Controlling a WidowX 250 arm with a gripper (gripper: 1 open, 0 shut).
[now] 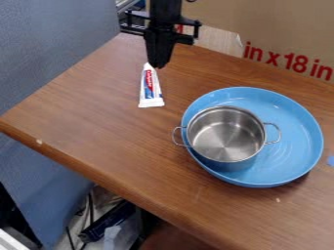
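The black gripper [160, 57] hangs just over the upper end of a white toothpaste tube [150, 90] with red and blue print; whether its fingers are apart or touch the tube is unclear. To the right, a steel pot [226, 135] with two side handles sits in a blue plate [296, 129].
The wooden table [92, 127] is clear to the left and front of the tube. A cardboard box [274, 39] stands along the back. The table's left edge drops off to a floor with cables and clutter.
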